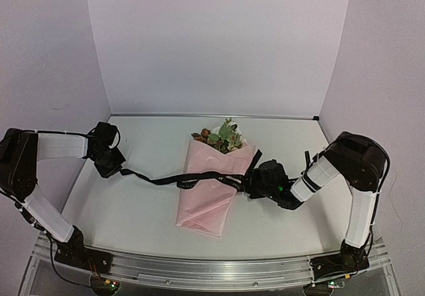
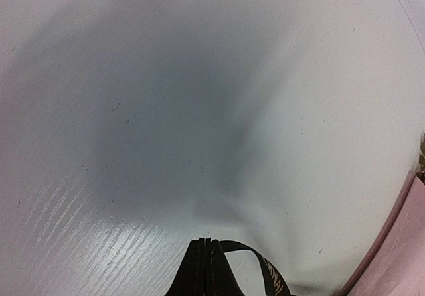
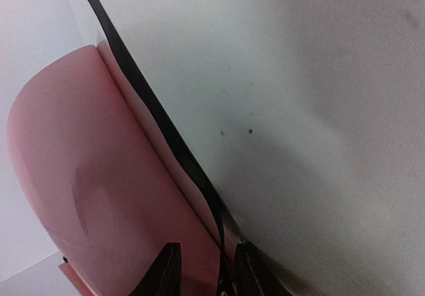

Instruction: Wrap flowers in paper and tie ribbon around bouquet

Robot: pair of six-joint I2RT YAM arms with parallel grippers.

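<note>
The bouquet [image 1: 224, 137] lies on the table in pink wrapping [image 1: 207, 206], flowers toward the back. A black ribbon [image 1: 159, 180] crosses the wrapping, and a loose end sticks up at its right edge. On the left, my left gripper [image 1: 118, 170] is shut on the ribbon's far end; in the left wrist view the ribbon [image 2: 269, 269] curves away from the closed fingertips. My right gripper is at the wrapping's right edge, its fingers [image 3: 171, 266] apart. Between them runs the ribbon [image 3: 174, 137], not visibly pinched.
The white table [image 1: 129, 220] is bare on both sides of the bouquet. White walls enclose the back and sides, and a metal rail [image 1: 212, 269] runs along the front edge.
</note>
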